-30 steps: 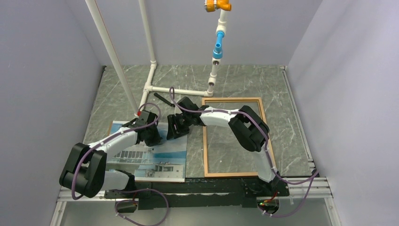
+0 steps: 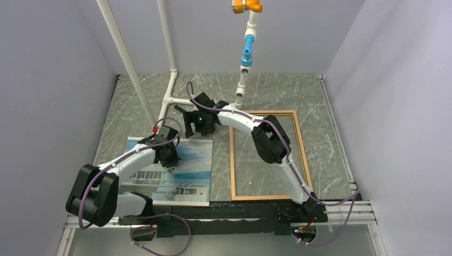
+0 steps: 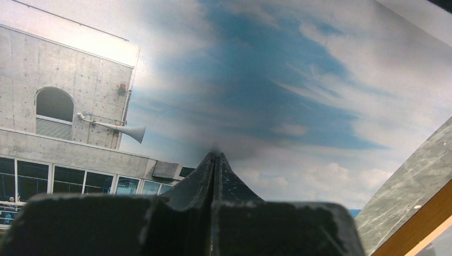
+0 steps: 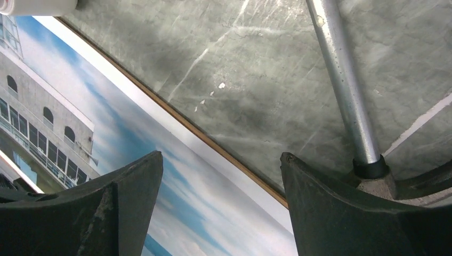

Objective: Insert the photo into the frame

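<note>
The photo [image 2: 193,165], a print of a pale building under blue sky, lies flat at the left of the table. My left gripper is shut with its tips down at the photo's sky; nothing shows between its fingers. Over the photo's back edge, my right gripper is open and empty, with that edge running diagonally beneath its gap. Along the edge in the right wrist view runs a thin brown strip [image 4: 176,114]. To the right of the photo lies the wooden frame [image 2: 233,170], with the grey table surface visible within it.
A metal rod [image 4: 344,80] with a black collar lies on the table close to my right gripper. White pipes [image 2: 200,102] stand behind the photo. My right arm [image 2: 269,140] crosses above the frame. Bare table [image 2: 325,160] shows to the frame's right.
My right gripper has moved toward the back of the table, from above the photo to its back edge. The left arm and the photo have stayed almost still.
</note>
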